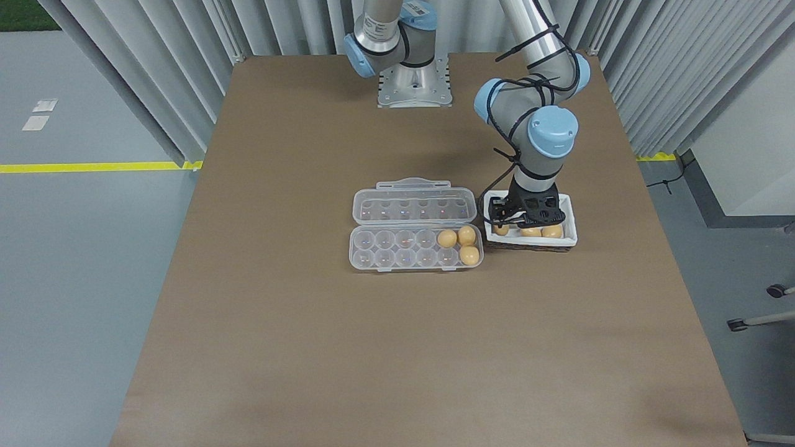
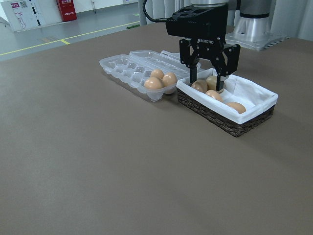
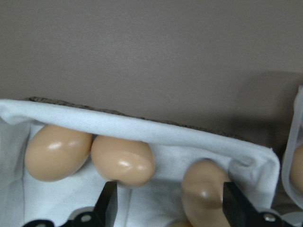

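Observation:
My gripper (image 2: 208, 66) is down over a white-lined wicker basket (image 2: 259, 103) holding several brown eggs, such as one (image 2: 236, 107) at its near end and another (image 3: 58, 153) in the wrist view. The fingers stand apart and look open. In the wrist view the right finger overlaps an egg (image 3: 200, 194); whether it touches cannot be told. Beside the basket lies an open clear plastic egg carton (image 1: 384, 257) with eggs (image 1: 469, 254) at one end and empty cups elsewhere.
The brown table (image 1: 335, 343) is clear in front and to the left. The base of my own arm (image 1: 413, 93) stands at the back.

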